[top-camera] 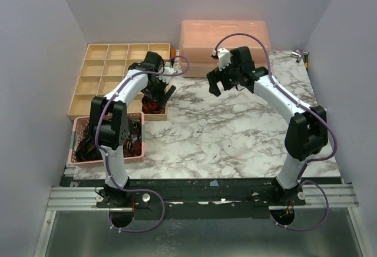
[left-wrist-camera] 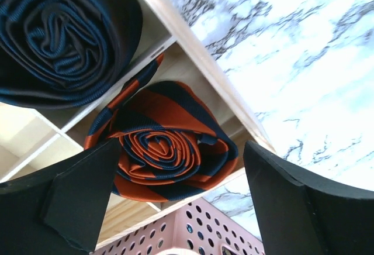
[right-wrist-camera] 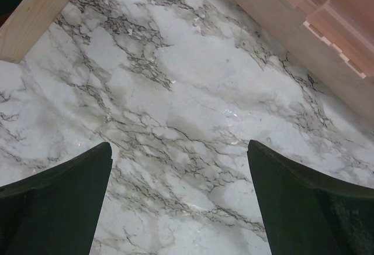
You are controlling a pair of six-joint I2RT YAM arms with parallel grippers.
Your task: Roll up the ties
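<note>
An orange and navy striped tie (left-wrist-camera: 160, 147), coiled into a loose roll, lies in the front corner compartment of the wooden organizer (top-camera: 95, 84). One end of it rises along the divider. A dark blue rolled tie (left-wrist-camera: 61, 41) fills the neighbouring compartment. Over the striped roll hangs my left gripper, its fingers spread wide to either side and nothing clasped in them. My right gripper stands open above bare marble, right of the organizer; only tabletop shows between its fingers.
A pink perforated basket (top-camera: 75, 142) of dark ties stands in front of the organizer. The large peach box (top-camera: 224, 36) is at the back centre. Marble tabletop (top-camera: 224, 139) is clear in the middle and front.
</note>
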